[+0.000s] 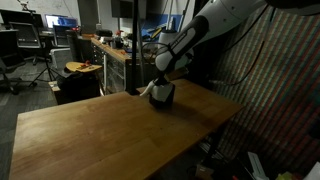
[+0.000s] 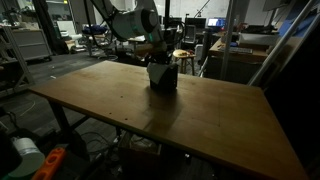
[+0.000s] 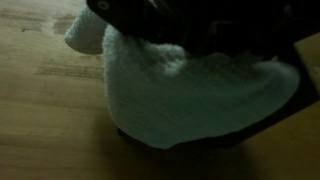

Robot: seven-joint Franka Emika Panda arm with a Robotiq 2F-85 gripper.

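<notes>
A pale, fluffy cloth (image 3: 190, 95) fills the middle of the wrist view, and its upper edge runs under the dark fingers. My gripper (image 1: 160, 79) is shut on the cloth, though the dim light hides exactly where the fingers pinch it. Beneath the cloth stands a black box (image 2: 168, 82), near the far side of the wooden table. The cloth hangs over the side of the box facing exterior view 2, and part of it sticks out to the left in exterior view 1. How much of it lies inside the box cannot be seen.
Around the box, the wooden table (image 1: 95, 135) is bare, with wide free room to the left and front. Beyond its far edge stand a wooden stool (image 1: 82, 68) and office desks. A dark post (image 1: 134, 50) rises behind the table.
</notes>
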